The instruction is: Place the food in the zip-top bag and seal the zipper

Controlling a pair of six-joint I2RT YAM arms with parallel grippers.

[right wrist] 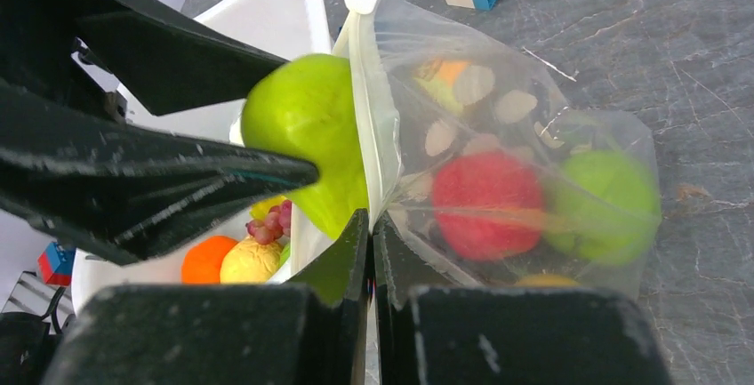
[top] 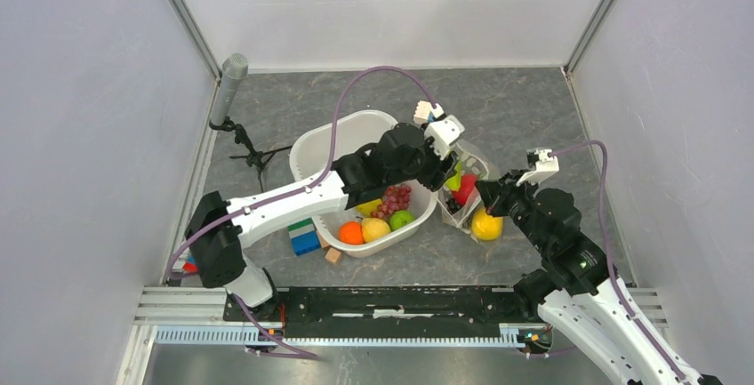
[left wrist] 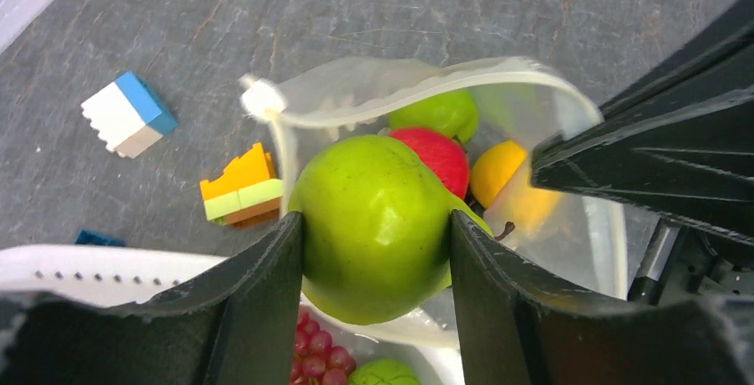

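A green pear is gripped by my left gripper, right at the mouth of the clear zip bag. In the right wrist view the pear overlaps the bag's white zipper edge. My right gripper is shut on that edge and holds the mouth apart. Inside the bag lie a red fruit, a green fruit and a yellow fruit. From above, my left gripper hides part of the bag's mouth.
The white basket left of the bag holds grapes, an orange fruit and other food. Toy blocks lie beside the bag, with a blue-and-white block farther off. Floor right of the bag is clear.
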